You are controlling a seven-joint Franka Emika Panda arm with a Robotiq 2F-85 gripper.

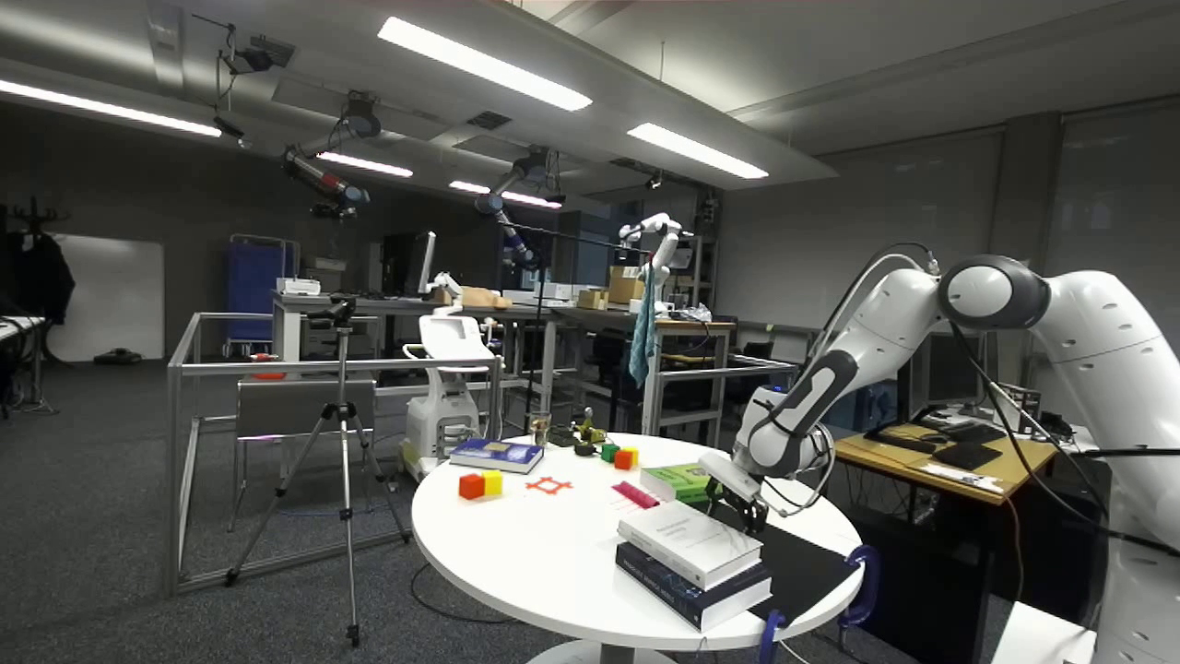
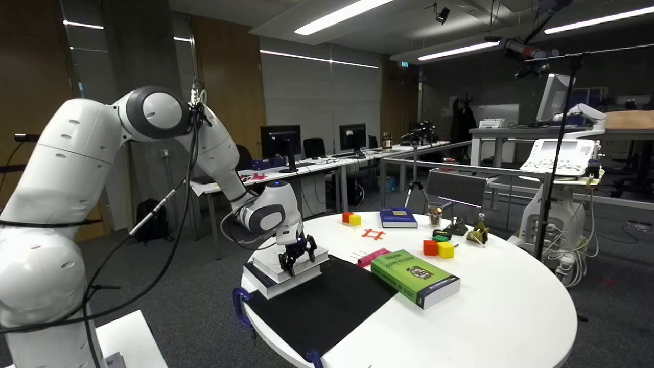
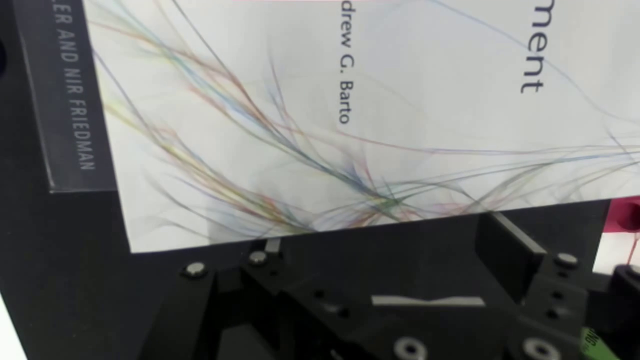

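Note:
A white book [image 1: 691,539] with thin coloured lines on its cover lies on a dark blue book [image 1: 688,586] on the round table [image 1: 520,553]. In the wrist view the white book [image 3: 252,120] fills the upper part, and a strip of the dark book [image 3: 72,120] shows at its left. My gripper [image 2: 300,260] stands open beside the stack, on the black mat side. The two fingers [image 3: 510,252] are spread along the white book's edge, nothing between them. Whether they touch the books cannot be told.
A green book [image 2: 417,276] and a pink object [image 2: 372,257] lie beyond the black mat [image 2: 331,306]. Farther off are coloured cubes [image 2: 438,248], a blue book [image 2: 398,217] and a red frame [image 2: 373,234]. Blue clamps [image 2: 240,306] grip the table edge.

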